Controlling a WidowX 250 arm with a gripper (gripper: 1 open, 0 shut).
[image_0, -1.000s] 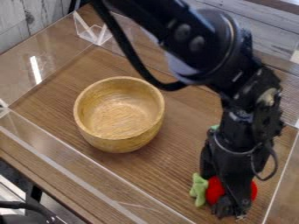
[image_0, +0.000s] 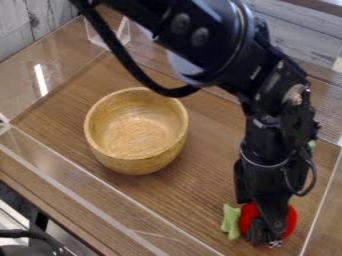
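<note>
My black gripper (image_0: 267, 218) is low at the bottom right of the camera view, over a red object (image_0: 283, 218) with a green leafy part (image_0: 231, 220) sticking out to the left, which looks like a strawberry toy. Its fingers overlap the red object; I cannot tell whether they grip it.
A wooden bowl (image_0: 135, 130) stands on the wooden table (image_0: 80, 200) left of the arm. A small green thing is partly hidden behind the gripper at the right. A clear plastic item (image_0: 107, 25) is at the upper left. The table left of the bowl is clear.
The gripper has shifted slightly left over the red object, which now shows more to the right of the fingers than about a second ago.
</note>
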